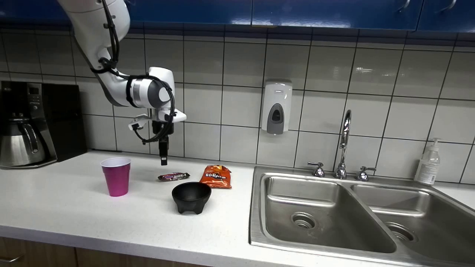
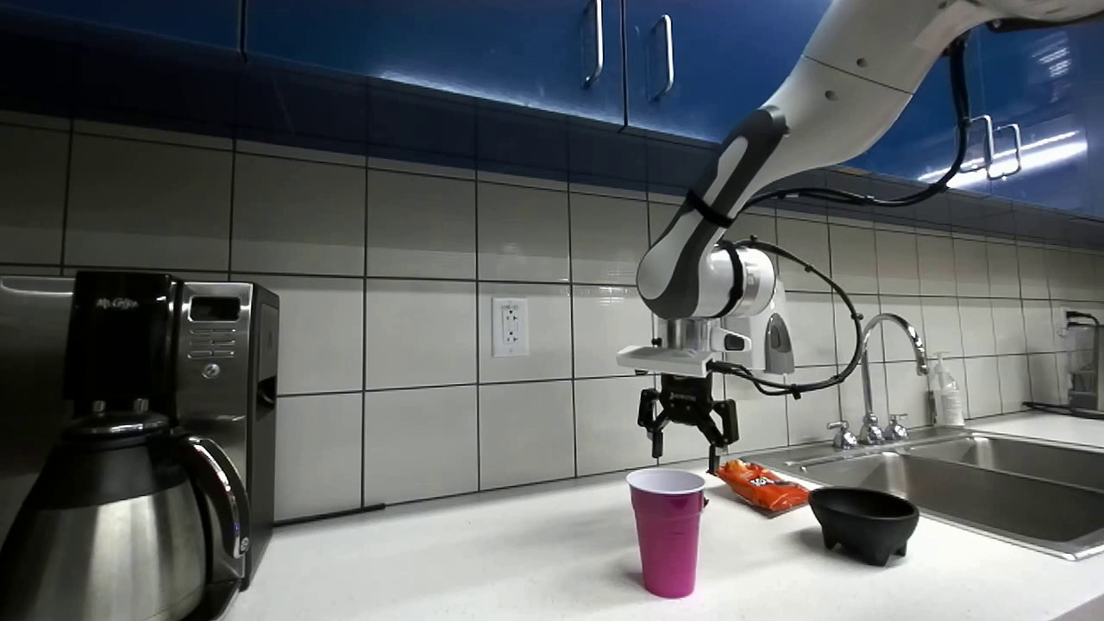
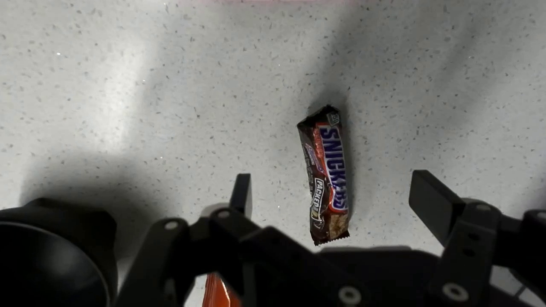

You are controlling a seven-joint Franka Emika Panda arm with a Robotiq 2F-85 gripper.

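Note:
A Snickers bar [image 3: 327, 176] in a dark wrapper lies flat on the counter, between and below the spread fingers in the wrist view. My gripper is open above it, holding nothing. From the side, the gripper [image 2: 686, 461] hangs fingers down, clear of the counter and behind the pink cup [image 2: 668, 538]. The black footed bowl [image 1: 191, 196] stands in front of the orange Doritos bag [image 1: 216, 177]. In exterior view 2 the cup hides nearly all of the bar.
A coffee maker [image 1: 49, 120] stands at the far left against the wall. To the right, the double steel sink [image 1: 256, 209] is set into the counter. Bare counter [image 1: 147, 227] lies in front of the cup and bowl.

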